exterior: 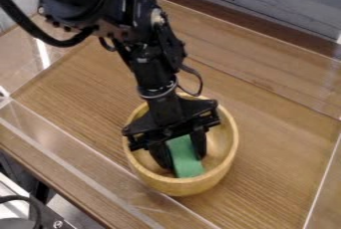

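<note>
My black gripper [177, 138] reaches down from the top left into a yellow bowl [224, 168] near the front middle of the wooden table [273, 153]. It is shut on a green object [186, 161] inside the bowl, with its fingers on either side of the object's upper part. The lower part of the green object shows below the fingers. The back of the bowl is partly hidden by the gripper.
A pale wall [246, 4] runs along the back. The table is clear to the right of and behind the bowl. Black cables lie at the lower left, off the table's front edge.
</note>
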